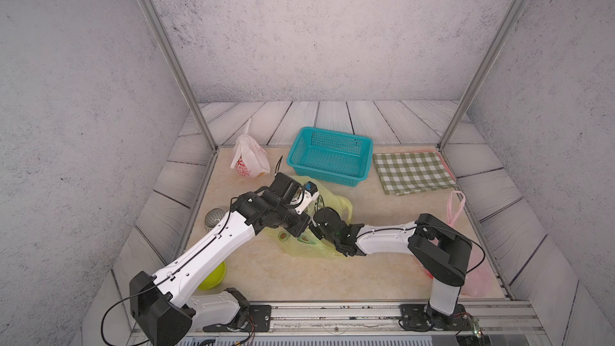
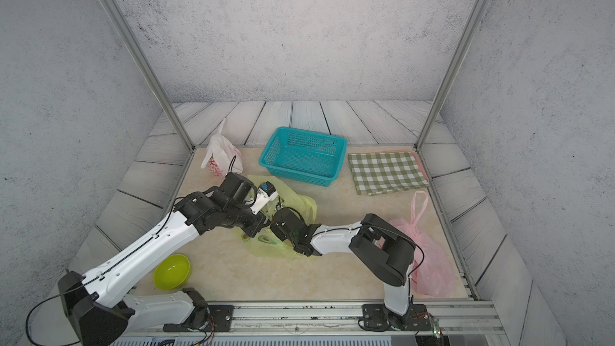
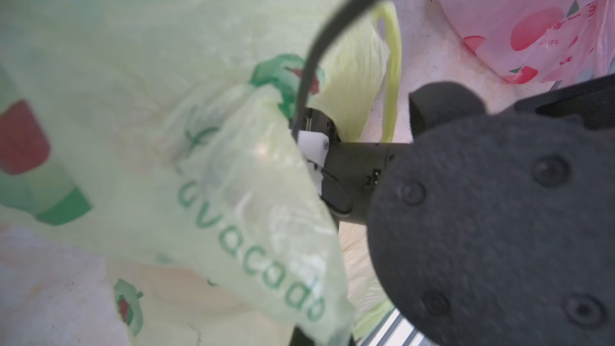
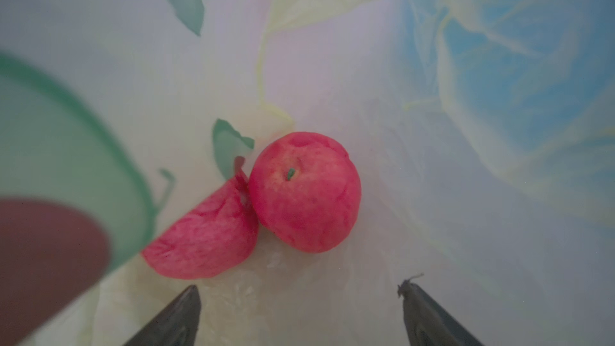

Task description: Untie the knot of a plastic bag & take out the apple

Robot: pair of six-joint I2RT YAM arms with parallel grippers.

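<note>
The yellow-green bag (image 1: 339, 205) with avocado prints lies in the table's middle, both arms over it. My left gripper (image 1: 305, 218) is shut at the bag; in the left wrist view crumpled film (image 3: 256, 218) covers its tips, and whether film is between them is hidden. My right gripper reaches inside the bag: in the right wrist view its open fingertips (image 4: 301, 310) sit either side below a red apple (image 4: 304, 189), which touches a second red piece (image 4: 205, 237) to its left, both resting on bag film.
A teal basket (image 1: 330, 157) stands behind, a checked cloth (image 1: 413, 173) at back right, a white bag (image 1: 250, 153) at back left, a green bowl (image 2: 171, 272) at front left, a pink bag (image 2: 429, 262) at right. The front middle of the table is fairly clear.
</note>
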